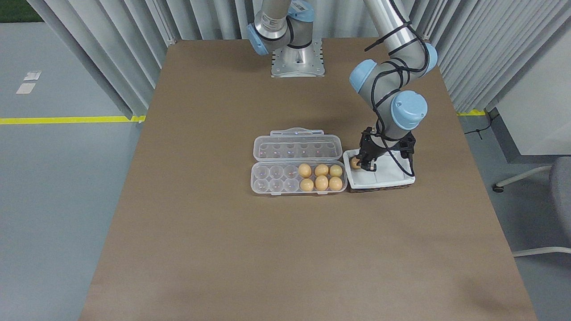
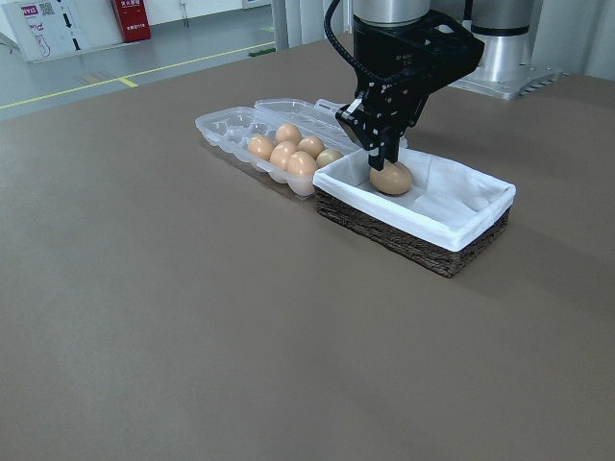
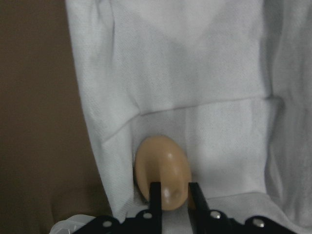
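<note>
An egg (image 3: pixel 163 168) lies in the white cloth-lined basket (image 2: pixel 432 230), near its left side in the wrist view. My gripper points down into the basket right at that egg, black fingertips over its near end; whether they grip it is unclear. Beside the basket is an open clear carton (image 1: pixel 267 182), its right part holding several eggs (image 1: pixel 321 183), its left cups empty.
The carton's lid (image 1: pixel 297 147) lies folded back behind it. The brown table (image 1: pixel 267 240) is clear in front and to the sides. The base of my own arm (image 1: pixel 297 64) stands at the back edge.
</note>
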